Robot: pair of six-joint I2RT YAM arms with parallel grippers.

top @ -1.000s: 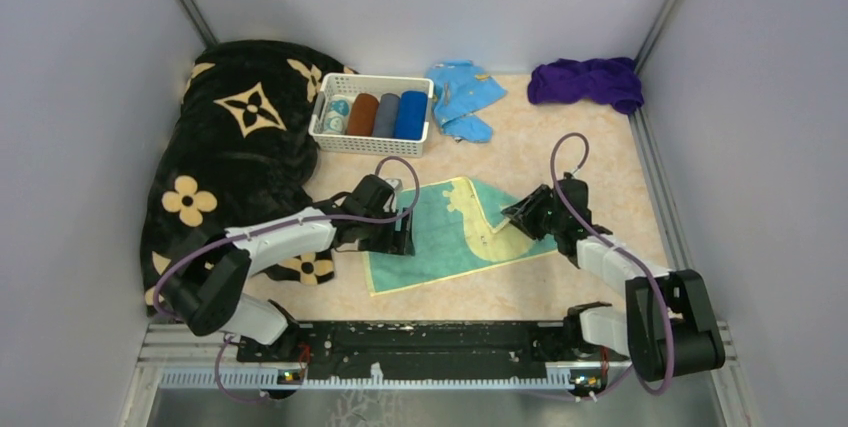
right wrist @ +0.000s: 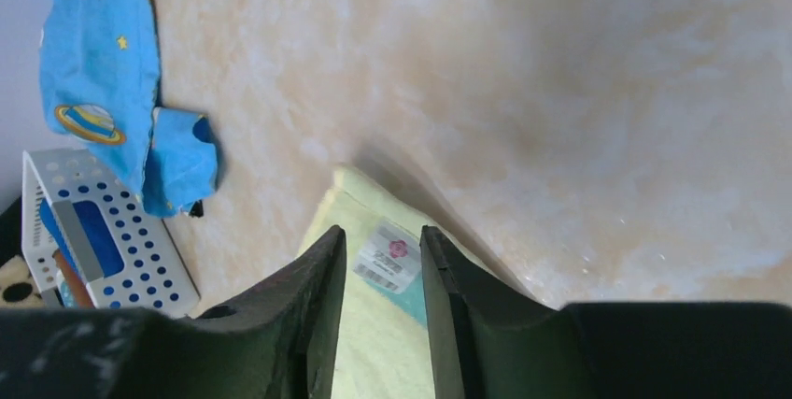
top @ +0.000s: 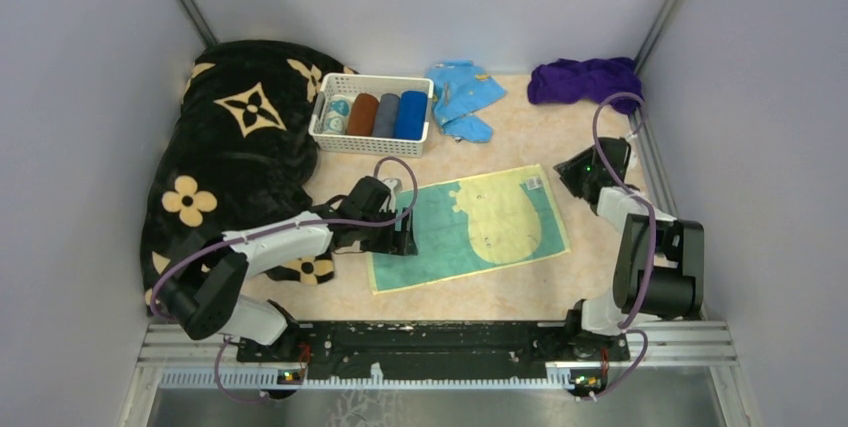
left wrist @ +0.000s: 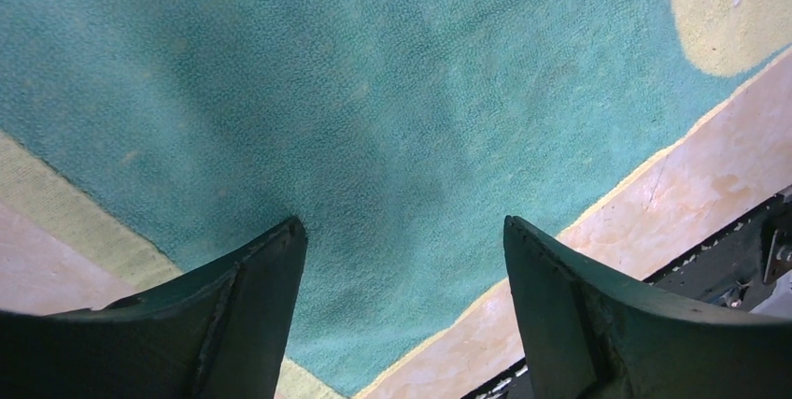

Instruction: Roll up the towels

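A teal towel with a pale yellow animal shape (top: 500, 222) and yellow edging lies flat on the table, its long side slanting up to the right. Over its left part my left gripper (top: 403, 245) stands open, and the left wrist view shows only flat teal cloth (left wrist: 402, 156) between the spread fingers. My right gripper (top: 566, 169) is just off the towel's far right corner, part open with nothing held. In the right wrist view the white label (right wrist: 388, 257) near that corner shows beyond the fingertips.
At the back, a white basket (top: 372, 145) holds several rolled towels. A crumpled blue cloth (top: 462, 97) lies beside it, a purple one (top: 588, 82) at the back right. A black patterned blanket (top: 235, 147) fills the left side. Bare table shows between the blue and purple cloths.
The towel's far right corner, folded inward before, now lies spread out. My right gripper has moved out to the right and back, away from that corner. The left arm looks still.
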